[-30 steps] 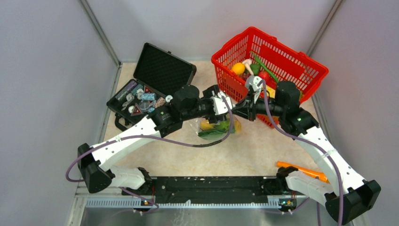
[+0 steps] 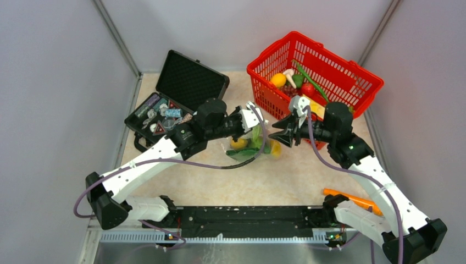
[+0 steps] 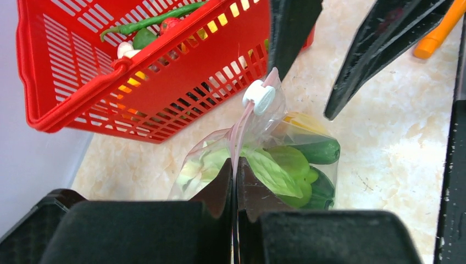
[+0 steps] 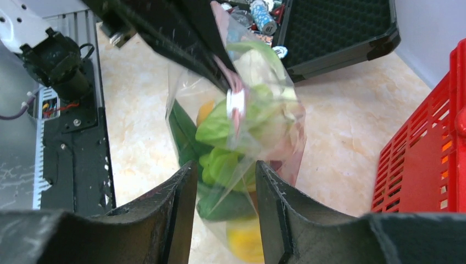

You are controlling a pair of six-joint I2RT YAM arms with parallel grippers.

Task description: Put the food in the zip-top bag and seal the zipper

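Observation:
The clear zip top bag (image 3: 327,181) stands on the table with food inside: green peppers (image 3: 291,162), cucumbers (image 3: 321,151), leafy greens and something yellow. Its pink zip strip (image 3: 237,135) runs between the tips of my left gripper, which is shut on that strip. A white slider (image 3: 259,97) sits near the strip's far end. Beyond it, my right gripper stands open, its fingers apart and not closed on the slider. In the right wrist view the slider (image 4: 236,103) shows just past the left gripper's dark fingers. Whether the zipper is sealed cannot be told.
Behind the bag stands a red basket (image 2: 264,102) holding more produce. An open black case (image 2: 192,82) with small items lies at the back left. An orange stick (image 2: 354,199) rests at the right front. The table's front middle (image 2: 247,184) is clear.
My right gripper has opened and drawn slightly right, away from the left one, after standing shut against the strip's end. The left gripper has shifted a little to the left.

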